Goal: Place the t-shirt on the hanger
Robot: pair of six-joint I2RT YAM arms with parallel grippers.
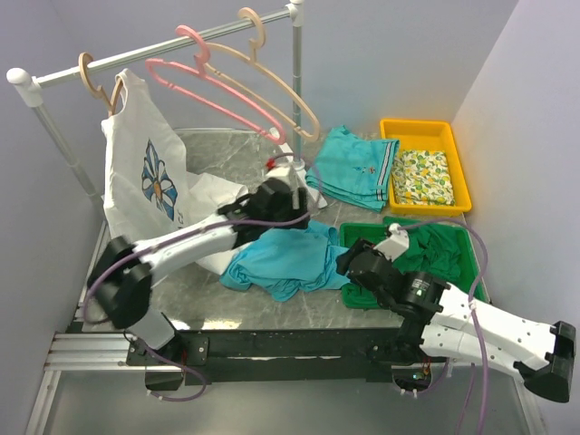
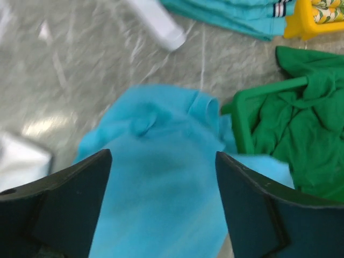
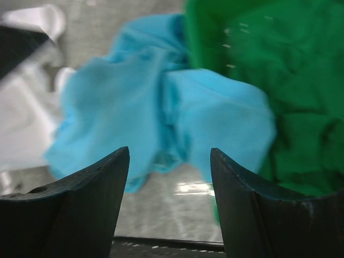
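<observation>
A light-blue T-shirt (image 1: 288, 261) lies crumpled on the grey table, one end reaching over the rim of the green tray. Over its upper part hovers my left gripper (image 1: 297, 210); its fingers stand apart in the left wrist view, with the shirt (image 2: 156, 161) below them. My right gripper (image 1: 347, 256) is above the shirt's right end by the tray, and the right wrist view shows its fingers apart above the cloth (image 3: 215, 113). Neither visibly holds cloth. On the rail hang a pink hanger (image 1: 217, 83) and a beige hanger (image 1: 272, 80), both bare.
A white printed cloth (image 1: 136, 154) hangs at the rail's left, its lower part on the table. Folded teal cloths (image 1: 349, 168), a yellow tray (image 1: 462, 181) and a green tray (image 1: 471, 276) with green cloth fill the right side. The rail's post (image 1: 297, 82) rises behind.
</observation>
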